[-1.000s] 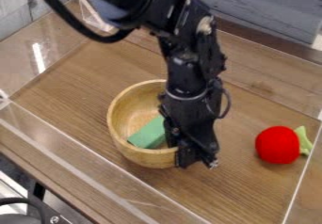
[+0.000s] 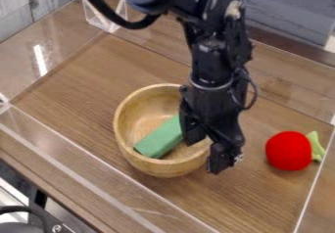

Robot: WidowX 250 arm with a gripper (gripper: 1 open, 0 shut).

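The black gripper (image 2: 207, 136) hangs over the right side of a tan bowl (image 2: 137, 110), its fingers apart and open. Inside the bowl lies a green block (image 2: 160, 136), partly behind the gripper. A red ball-like object (image 2: 288, 151) with a small green piece (image 2: 312, 142) behind it lies on the table to the right of the gripper. Whether anything sits between the fingers is hard to see.
The wooden table (image 2: 72, 100) is clear on the left and at the front right. A white object (image 2: 102, 12) is at the back left edge, with black cables above it.
The gripper has shifted and changed its angle over the bowl's right side, after being lower about a second ago. The bowl, block and red object look unmoved.
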